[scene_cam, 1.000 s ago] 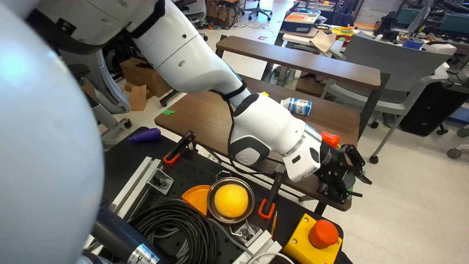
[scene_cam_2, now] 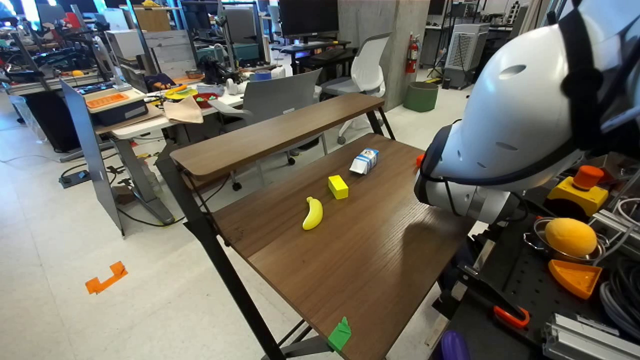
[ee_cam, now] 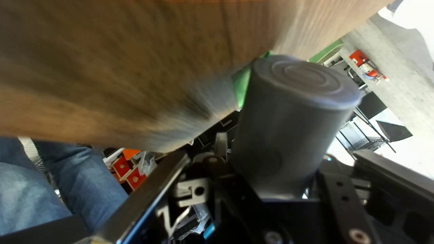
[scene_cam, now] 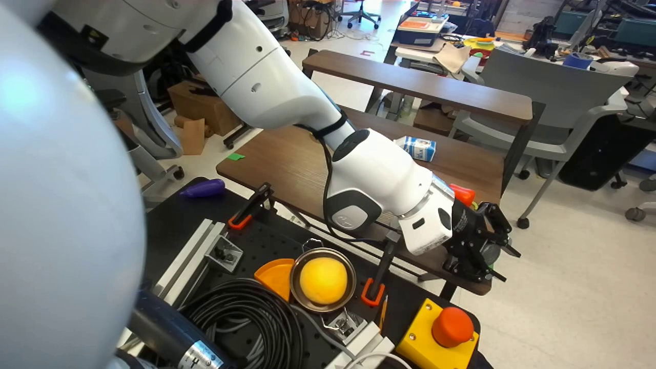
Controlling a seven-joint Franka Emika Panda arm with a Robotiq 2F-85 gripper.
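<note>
My gripper (scene_cam: pixel 509 265) is open at the right-hand corner of the brown table, its fingers pointing outward over the edge. A dark grey cylinder with a ringed flat end (ee_cam: pixel 293 130), perhaps a can, stands between the spread fingers in the wrist view. Whether either finger touches it I cannot tell. Only a sliver of that cylinder (scene_cam: pixel 490 252) shows in the first exterior view. The second exterior view hides both gripper and cylinder behind the arm. Green tape (ee_cam: pixel 242 85) lies at the cylinder's far side.
On the table are a blue-and-white carton (scene_cam_2: pixel 364 161), a yellow block (scene_cam_2: pixel 337 187), a banana (scene_cam_2: pixel 312 213) and a red object (scene_cam: pixel 462 194) near my wrist. A raised shelf (scene_cam_2: pixel 288 135) runs along the back. Much of the table's left half is bare.
My forearm and wrist have shifted very slightly to the right. The yellow block beyond the arm is now covered by it. The gripper has hardly moved and stays open.
</note>
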